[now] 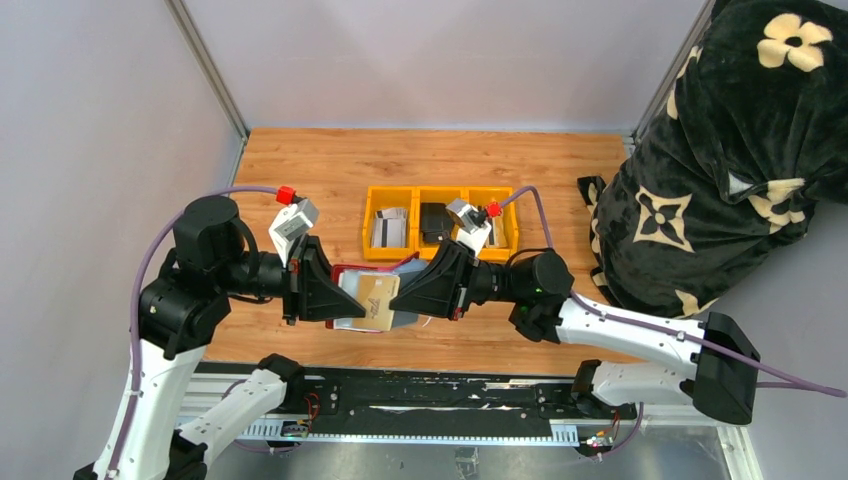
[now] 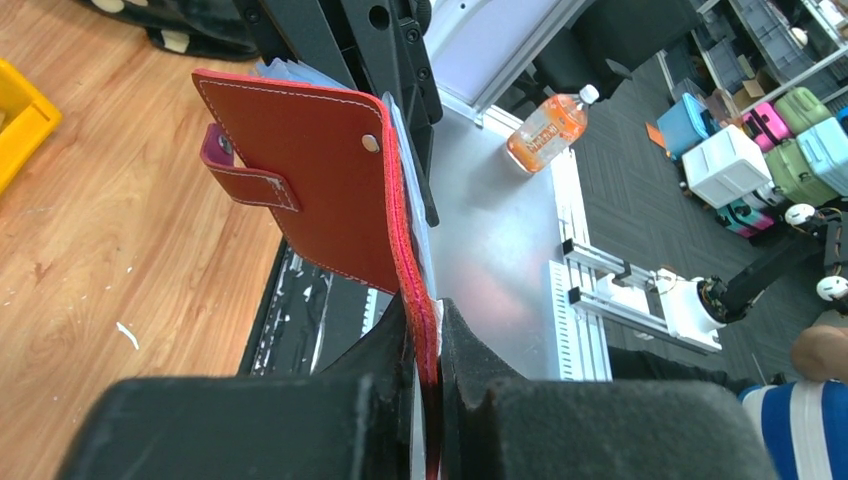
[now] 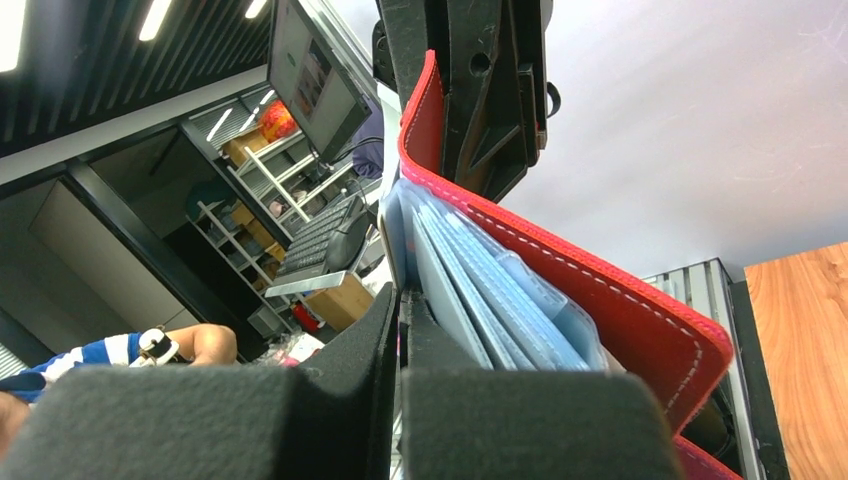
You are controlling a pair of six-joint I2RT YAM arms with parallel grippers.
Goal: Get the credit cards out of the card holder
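Note:
A red leather card holder point(image 2: 295, 170) with clear sleeves is held up between the grippers over the wooden board. My left gripper point(image 1: 355, 308) is shut on it; in the left wrist view its red edge runs between the fingers. A gold card point(image 1: 375, 300) shows on top in the top view. My right gripper point(image 1: 398, 300) is shut at the card's right side; in the right wrist view its tips reach the stack of blue sleeves point(image 3: 500, 300), and whether anything is between them is hard to see.
A yellow tray point(image 1: 365, 220) with cards and a black case lies behind the grippers. A dark patterned cushion point(image 1: 700, 150) fills the right side. The board's back corners are clear.

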